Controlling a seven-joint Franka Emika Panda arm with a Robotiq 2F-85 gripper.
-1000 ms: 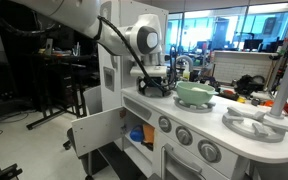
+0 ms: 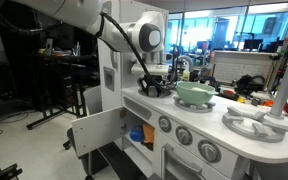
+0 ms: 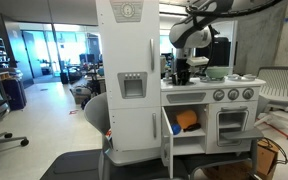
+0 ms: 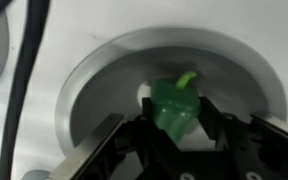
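Observation:
In the wrist view a green, rounded object with a lighter green stem, like a toy vegetable [image 4: 174, 106], sits between the fingertips of my gripper, which is shut on it. Below them lies the oval grey basin of the sink [image 4: 94, 85] in the white counter. From the side, my gripper [image 2: 152, 86] points down at the sink, at the counter's left end beside the tall white fridge [image 2: 110, 60]. The green object cannot be made out in the outside views.
Right of the sink, a pale green pot [image 2: 194, 94] stands on a burner. A second, empty burner [image 2: 256, 122] lies farther right. Below the counter, an open cabinet door [image 2: 100, 130] swings outward, and an orange item [image 3: 188, 119] lies inside the cabinet.
Over the last second my arm has stayed in place above the sink while the gripper closed. The pot, the door and the rest of the kitchen look unmoved.

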